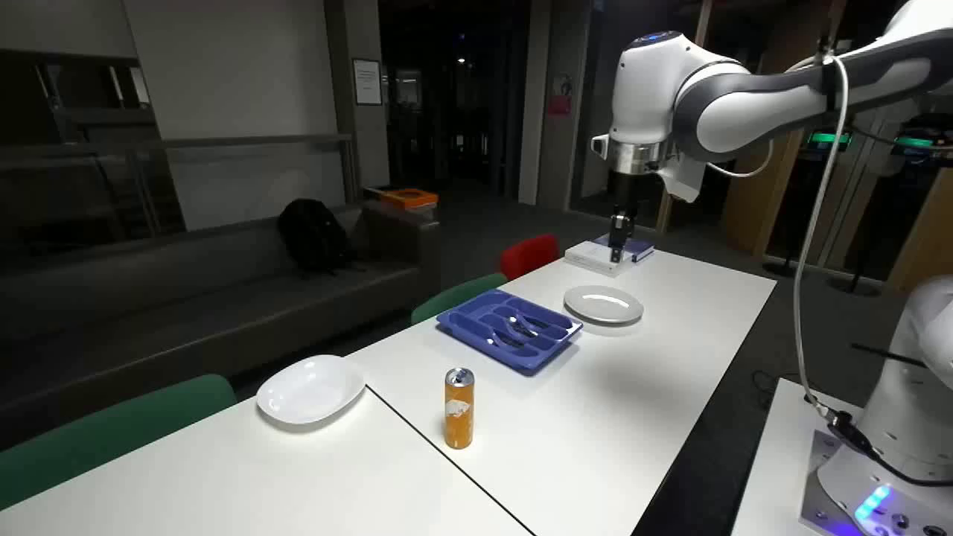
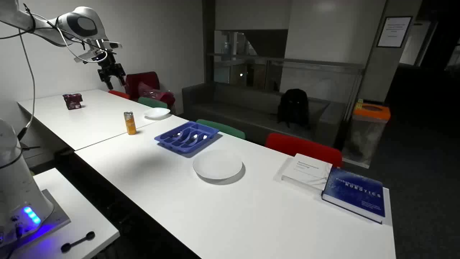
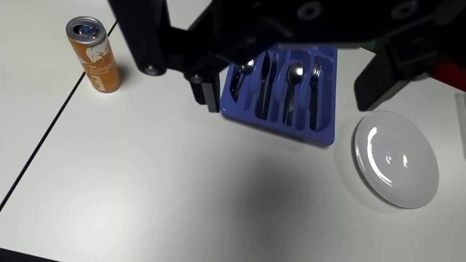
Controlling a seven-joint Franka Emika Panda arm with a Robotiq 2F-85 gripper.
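Note:
High above the white table, my gripper is open, its black fingers wide apart with nothing between them. Beyond and below them in the wrist view lies the blue cutlery tray (image 3: 279,129), its compartments holding a spoon (image 3: 294,74), a fork (image 3: 315,74) and other cutlery. An orange can (image 1: 459,412) stands upright by the dark table seam. On the other side of the tray is a round grey-white plate (image 2: 218,164), empty. A deeper white dish (image 1: 310,390) sits past the seam, also empty.
Two books lie at the table's far end, one white (image 2: 307,170) and one blue (image 2: 354,192). A dark red object (image 2: 72,101) stands at the opposite end. Chairs line one long side, with a sofa (image 2: 254,110) behind. The table's robot-side strip is clear.

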